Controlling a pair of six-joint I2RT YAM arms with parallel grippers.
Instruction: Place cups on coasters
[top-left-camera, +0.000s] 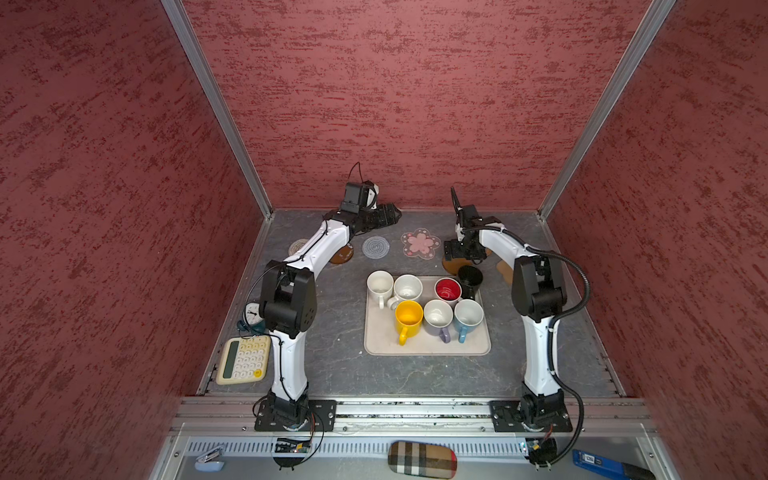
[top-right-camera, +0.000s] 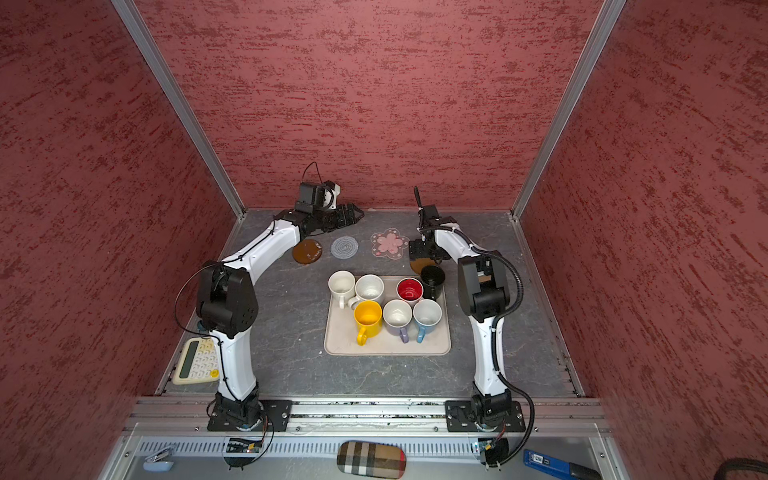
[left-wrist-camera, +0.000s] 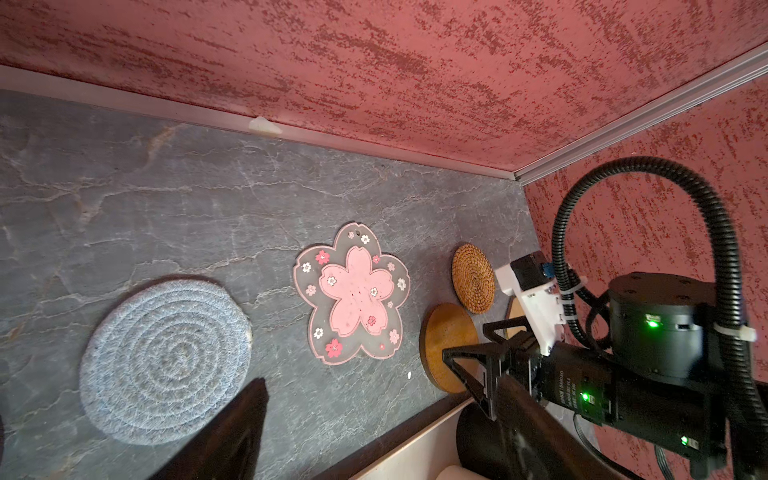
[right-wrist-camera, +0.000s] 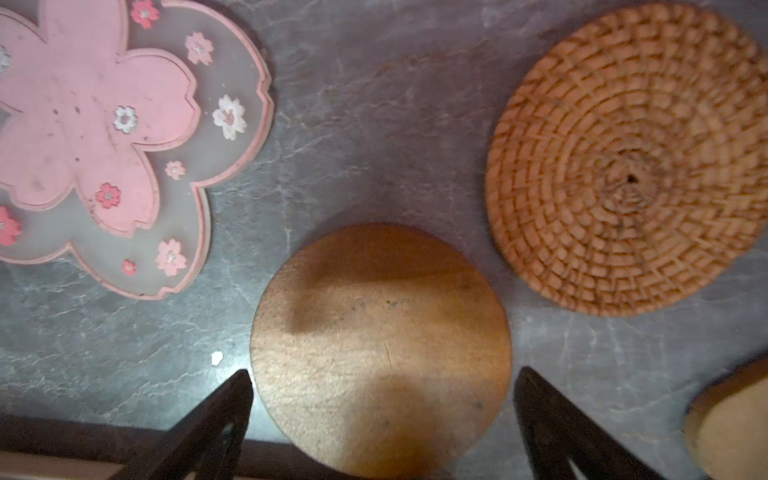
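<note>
Several cups crowd the tray (top-left-camera: 384, 340): two white cups, a yellow cup (top-left-camera: 409, 314), a red-lined cup (top-left-camera: 448, 290), a black cup (top-left-camera: 470, 277), a purple-handled cup (top-left-camera: 437, 313) and a light blue cup (top-left-camera: 468, 314). Behind them lie coasters: blue woven (left-wrist-camera: 168, 360), pink flower (left-wrist-camera: 358, 294), round wooden (right-wrist-camera: 380, 344), rattan (right-wrist-camera: 628, 160) and dark brown (top-right-camera: 307, 252). No cup stands on these coasters. My left gripper (top-left-camera: 395, 213) is high at the back, fingers apart and empty. Above the wooden coaster, my right gripper is open and empty.
A calculator (top-left-camera: 244, 359) and a small clock (top-left-camera: 253, 313) sit at the left edge. Another pale coaster (top-left-camera: 298, 247) is partly hidden by my left arm. A light wooden coaster (right-wrist-camera: 732, 420) lies at the right. Bare table shows on both sides of the tray.
</note>
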